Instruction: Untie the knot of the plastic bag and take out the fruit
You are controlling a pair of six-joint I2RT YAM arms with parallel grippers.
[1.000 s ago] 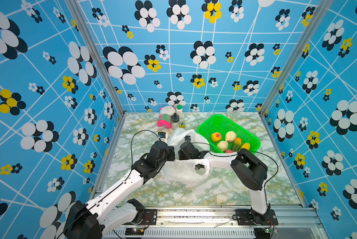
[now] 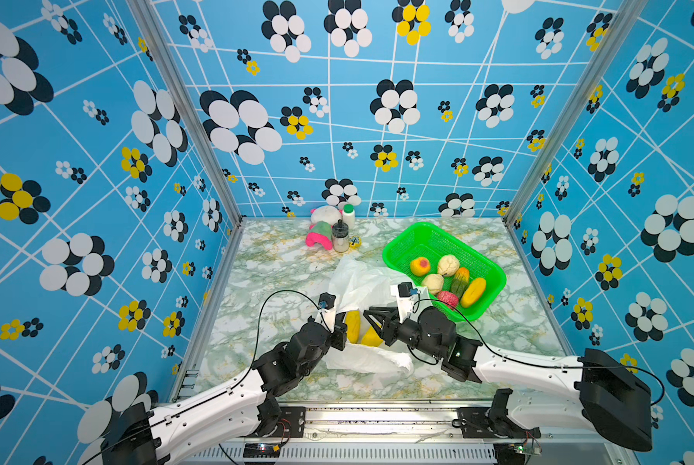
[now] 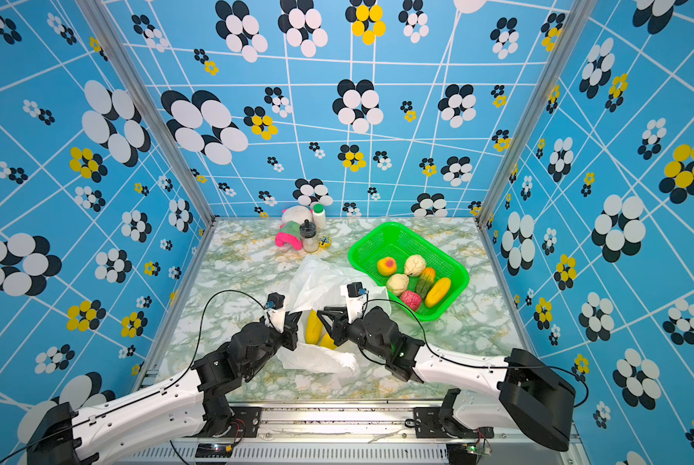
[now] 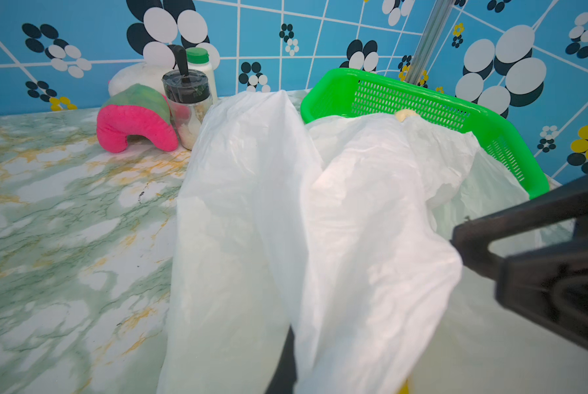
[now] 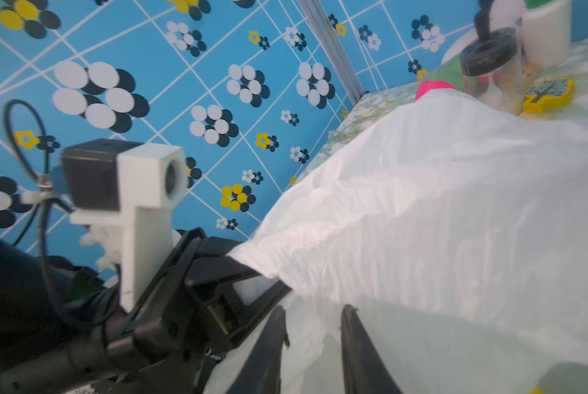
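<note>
A white plastic bag (image 2: pixel 361 283) lies spread open mid-table, with yellow fruit (image 2: pixel 352 326) showing in its mouth and another yellow piece (image 2: pixel 371 337) beside it. My left gripper (image 2: pixel 341 328) is shut on the bag's edge; in the right wrist view the film runs between the left fingers. Film covers most of that gripper in the left wrist view. Over the bag's opening is my right gripper, its fingers somewhat apart. Bag film lies behind them, and no fruit shows between. Whether film is caught there cannot be told.
Right of the bag stands a green basket (image 2: pixel 409 232) holding several fruits and vegetables. Behind are a pink and green plush toy (image 2: pixel 319 235), a lidded jar (image 2: pixel 340 238), a white bottle (image 2: pixel 348 214) and a small yellow item (image 2: pixel 354 242). Table at left is bare.
Both grippers have come toward the table's front. The bag's near edge has come forward too, and the yellow fruit, hidden a second ago, now shows. The right arm has swung lower and to the right.
</note>
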